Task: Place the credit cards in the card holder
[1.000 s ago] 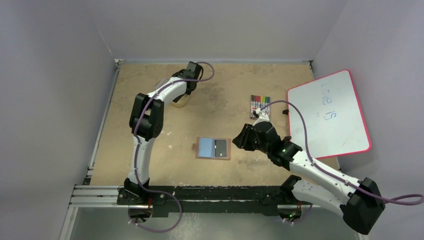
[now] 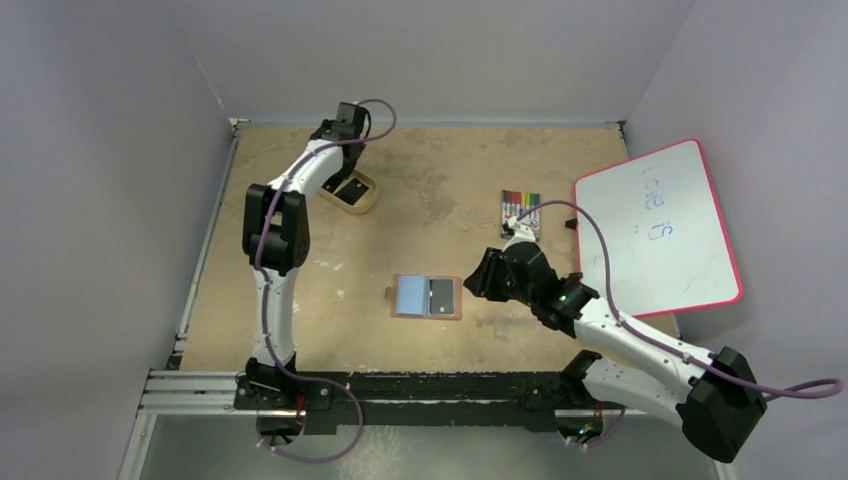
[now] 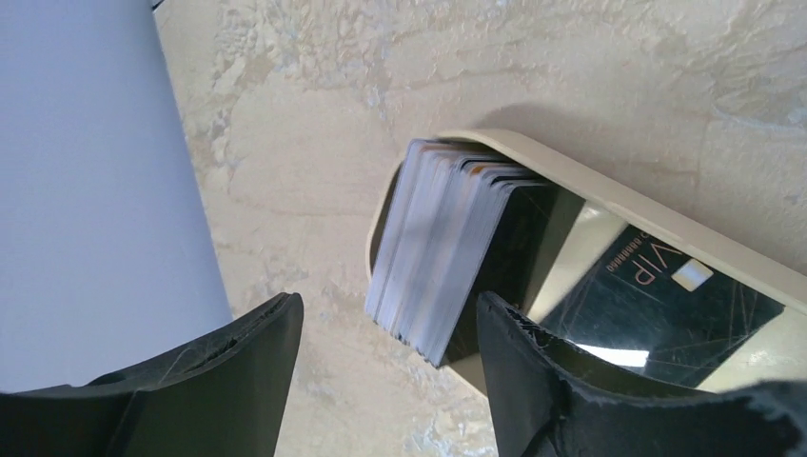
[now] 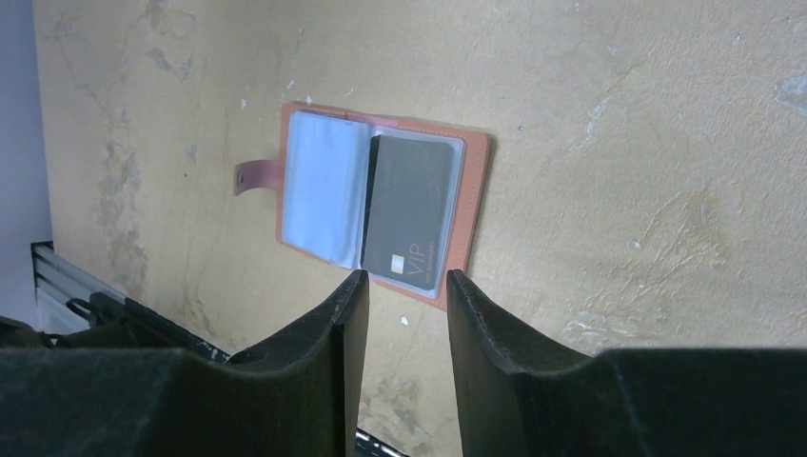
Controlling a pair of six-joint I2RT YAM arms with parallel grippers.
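In the left wrist view a row of stacked cards (image 3: pixel 433 252) leans at one end of a beige oval tray (image 3: pixel 657 209). A black VIP card (image 3: pixel 657 305) lies flat on the tray's floor. My left gripper is open above the stack, its fingers apart with nothing held. The card holder (image 4: pixel 471 205) lies open on the table, with blue-white sleeves (image 4: pixel 324 186) on one side and a dark VIP card (image 4: pixel 409 209) in the clear sleeve on the other. Above the holder's near edge, my right gripper is partly open, empty.
A pack of coloured markers (image 2: pixel 520 212) lies beyond the right arm. The whiteboard (image 2: pixel 660 230) fills the table's right side. Bare table separates the tray from the holder.
My left arm has swung left and slightly toward the back, uncovering more of the tray and the black card in it. The right arm and the holder look almost unchanged.
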